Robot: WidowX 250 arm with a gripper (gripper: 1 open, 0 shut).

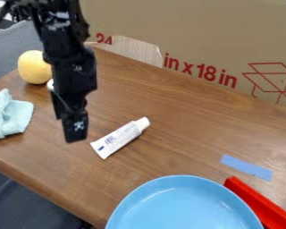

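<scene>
My black gripper (74,127) hangs over the left part of the wooden table, pointing down, left of a white tube (119,138) that lies diagonally. Whether its fingers are apart is hard to see from this angle. A light blue cloth (4,116) lies at the left edge, and a yellow rounded object (33,68) sits behind it. Part of a small white thing behind the gripper is mostly hidden.
A blue plate (181,210) sits at the front, beside a red object (261,201) and a strip of blue tape (246,167). A cardboard box (206,40) stands along the back. The middle right of the table is clear.
</scene>
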